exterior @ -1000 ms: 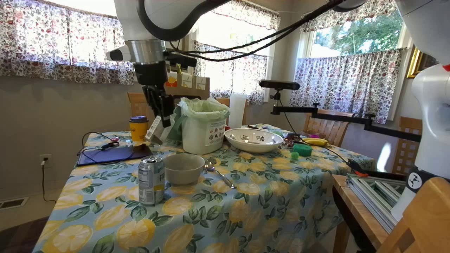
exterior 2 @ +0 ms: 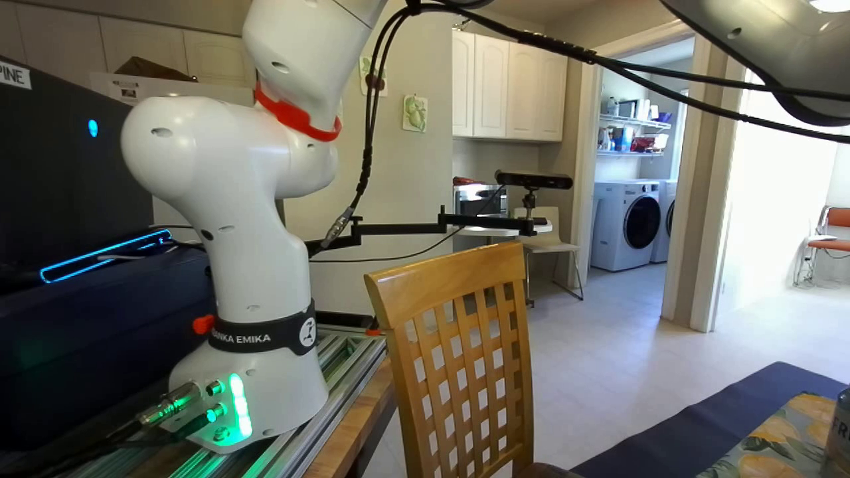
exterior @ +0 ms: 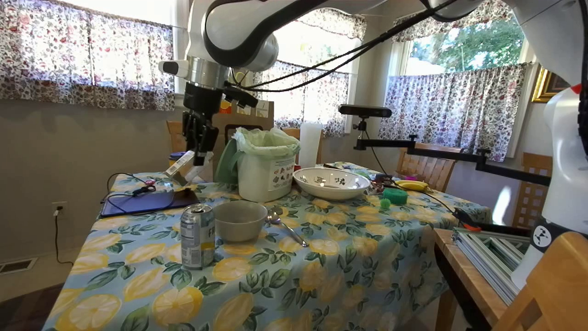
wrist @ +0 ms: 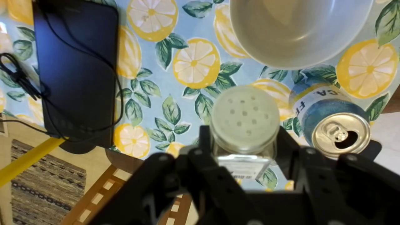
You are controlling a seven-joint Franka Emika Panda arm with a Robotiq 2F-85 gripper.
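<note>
My gripper (exterior: 199, 156) is shut on a clear shaker bottle (exterior: 180, 164) and holds it tilted above the far left of the table. In the wrist view the bottle's pale perforated cap (wrist: 245, 117) faces the camera, between the two dark fingers. Below the cap, part of a white label shows. The grey bowl (exterior: 240, 220) and the drink can (exterior: 198, 236) stand nearer the front; the wrist view shows the can's opened top. Exterior view 2 shows neither gripper nor bottle.
A dark flat tablet or laptop (exterior: 144, 203) with cables lies at the left edge. A yellow cup with a blue lid (exterior: 177, 156) is partly hidden behind the bottle. The lined white bin (exterior: 265, 175), patterned dish (exterior: 331, 185) and spoon (exterior: 289, 229) lie rightward. The front cloth is clear.
In exterior view 1 my gripper and the held bottle have moved left, now partly covering the yellow cup. The bowl, can and bin have stayed put.
</note>
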